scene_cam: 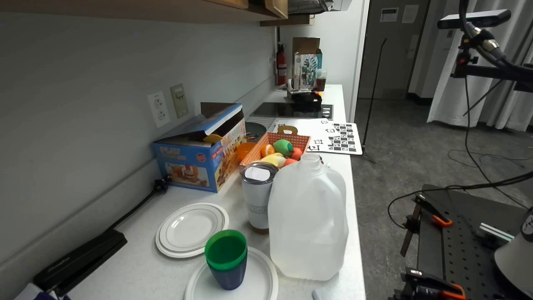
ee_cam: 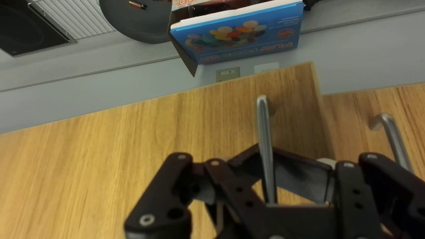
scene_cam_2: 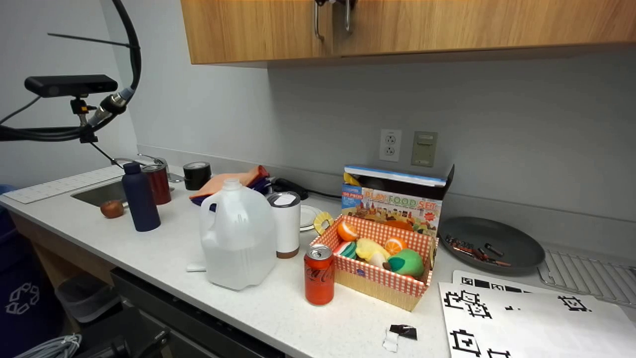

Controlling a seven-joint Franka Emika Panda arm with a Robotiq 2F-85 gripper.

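Observation:
In the wrist view, my gripper is against the wooden cabinet door [ee_cam: 171, 127], its dark fingers apparently shut. A metal bar handle [ee_cam: 264, 131] on that door runs down across the gripper, overlapping the fingers. The handle's lower end is hidden, and I cannot tell whether the fingers touch it. Exterior view 2 shows only a dark bit of the gripper [scene_cam_2: 325, 2] at the top edge by the two door handles.
On the counter stand a water jug [scene_cam_2: 238, 238], a white tumbler [scene_cam_2: 286, 223], a red can [scene_cam_2: 319, 277], a basket of play food [scene_cam_2: 381, 274] and a play food box [scene_cam_2: 390, 206]. A second handle [ee_cam: 392, 137] sits on the neighbouring cabinet door.

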